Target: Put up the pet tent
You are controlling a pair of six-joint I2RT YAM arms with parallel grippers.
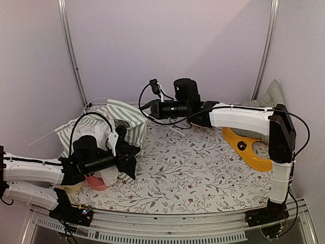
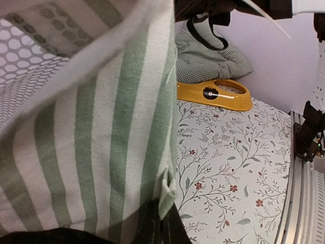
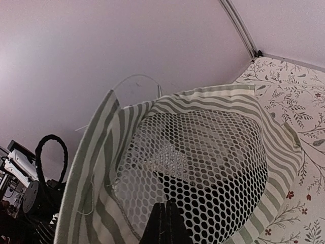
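The pet tent (image 1: 127, 114), green-and-white striped fabric with white honeycomb mesh (image 3: 203, 157), is raised at the left, a thin pole (image 1: 43, 138) poking out leftward. My left gripper (image 1: 129, 155) is shut at the fabric; in the left wrist view striped cloth (image 2: 127, 127) fills the left half, a folded edge over the dark fingertips. Whether cloth is between them is hard to tell. My right gripper (image 1: 146, 111) is shut at the upper right of the tent, above the mesh opening in the right wrist view; nothing clearly shows between its fingers.
A yellow board (image 1: 251, 157) and a grey checked cushion (image 1: 271, 101) lie at the right. A pink bowl (image 1: 96, 184) and a cream bowl (image 1: 73, 187) sit under the tent at front left. The middle of the floral mat is clear.
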